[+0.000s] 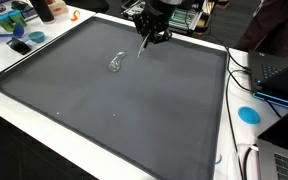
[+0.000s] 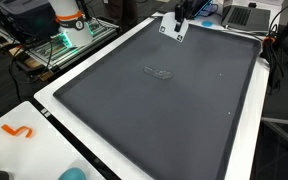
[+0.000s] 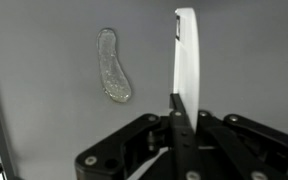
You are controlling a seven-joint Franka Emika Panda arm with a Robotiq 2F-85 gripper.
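A clear, elongated gel-like smear [image 3: 112, 65] lies on the grey tray surface [image 3: 54, 120], to the left of my gripper in the wrist view. The same clear smear [image 1: 115, 62] shows near the far end of the tray in exterior view 1, and the smear [image 2: 157, 72] is faint in exterior view 2. My gripper is shut on a thin white plate [image 3: 187, 60], seen nearly edge-on from the wrist. Its broad face, with small cut-outs, shows as a white plate [image 2: 174, 27] in exterior view 2. The plate is apart from the smear.
The grey tray [image 2: 134, 120] is otherwise mostly bare. Laptops [image 1: 279, 75] and a blue disc [image 1: 249, 115] lie beyond one side. An orange piece [image 2: 16, 130] and a teal object [image 2: 72, 174] sit on the white table outside the tray.
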